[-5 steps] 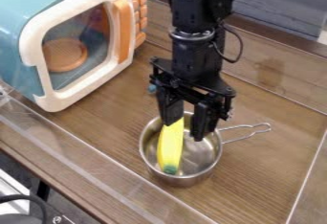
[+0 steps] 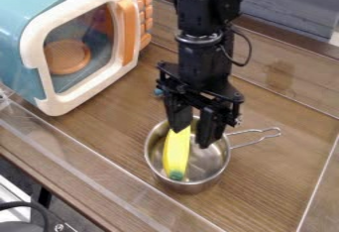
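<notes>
My black gripper [image 2: 193, 127] hangs over a small steel pot [image 2: 207, 173], its two fingers apart and pointing down at the pot's upper part. A yellow banana-like object [image 2: 176, 155] with a green tip lies in the pot, just below the left finger; whether that finger touches it I cannot tell. The pot's wire handle reaches out to the right.
A toy microwave [image 2: 54, 48] in light blue and white stands at the back left. A small blue object [image 2: 158, 92] is partly hidden behind the gripper. The wooden counter [image 2: 279, 176] is clear to the right. A black cable lies at the lower left.
The pot and yellow object look unmoved.
</notes>
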